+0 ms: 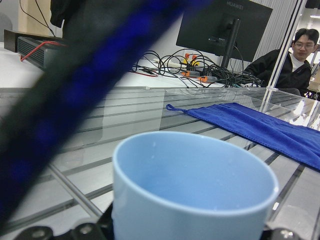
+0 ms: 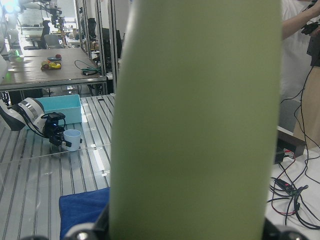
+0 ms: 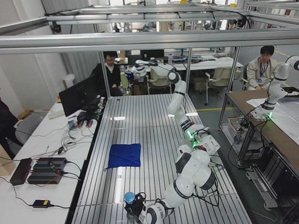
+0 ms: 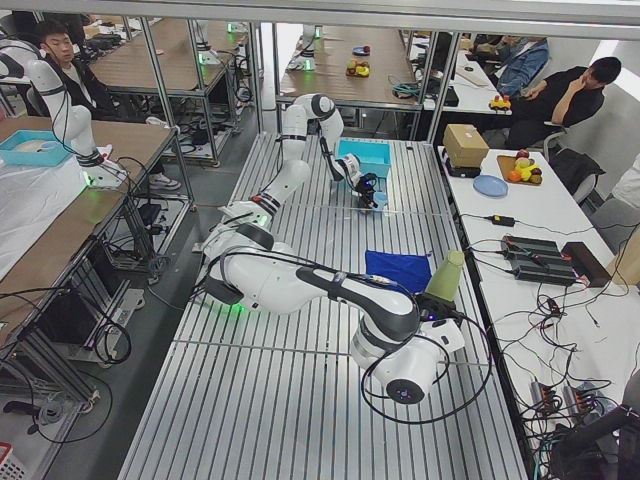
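Note:
A light blue cup (image 1: 195,200) fills the lower middle of the left wrist view, held in my left gripper (image 3: 134,205) at the near end of the slatted table. In the camera right view the same cup (image 4: 380,199) shows near the far end. My right gripper (image 4: 436,308) is shut on a tall olive-green cup or bottle (image 2: 195,120), raised above the table and filling the right wrist view. A blue cloth (image 3: 124,155) lies flat on the table between the two grippers.
A turquoise bin (image 4: 365,156) stands behind the left gripper. A side desk (image 4: 510,200) holds a plate, fruit tray, boxes, power units and cables. The table around the cloth is clear. People sit beside the tables.

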